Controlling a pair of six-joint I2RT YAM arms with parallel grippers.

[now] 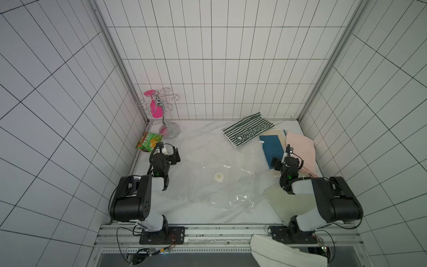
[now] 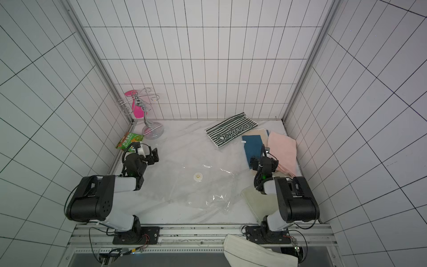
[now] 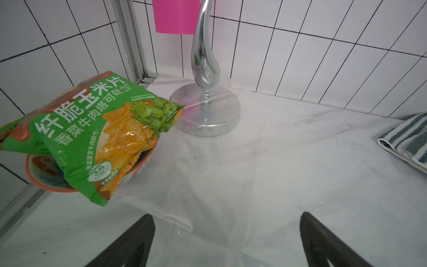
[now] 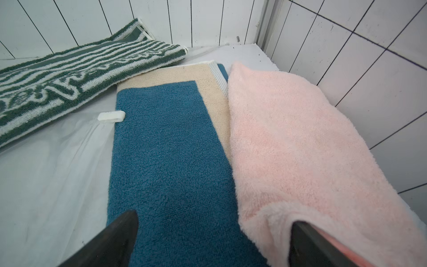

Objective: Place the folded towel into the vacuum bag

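Observation:
A clear plastic bag (image 1: 222,195) lies flat on the middle of the table, with a round white valve (image 1: 218,177). Folded towels lie on the right: striped green-and-white (image 4: 66,84), blue (image 4: 164,142), beige (image 4: 213,115) partly beneath the blue, and pink (image 4: 302,138). A pale sage one (image 1: 289,202) is under the right arm. My right gripper is open over the blue and pink towels, the pink edge by its right finger. My left gripper is open over bare table at the left, nothing between its fingers.
A green snack packet (image 3: 97,129) rests on a bowl at the left edge, before a chrome stand (image 3: 204,115) with pink pieces (image 3: 175,15). Tiled walls enclose the back and sides. The back middle is mostly clear.

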